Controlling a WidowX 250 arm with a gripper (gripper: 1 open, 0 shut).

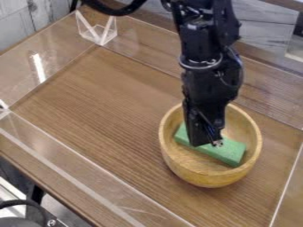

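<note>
A round yellow bowl [201,174] stands on the wooden table at the lower right. Inside it lies a green block [222,151]. My black gripper [208,135] reaches down from the top over the bowl, its tip low by the block and hiding part of it. The fingers look shut; whether they touch the block I cannot tell.
A clear plastic object [97,27] stands at the back left. The left and middle of the wooden table [95,115] are clear. A white wall edge runs along the back right, and dark cables lie at the bottom left corner.
</note>
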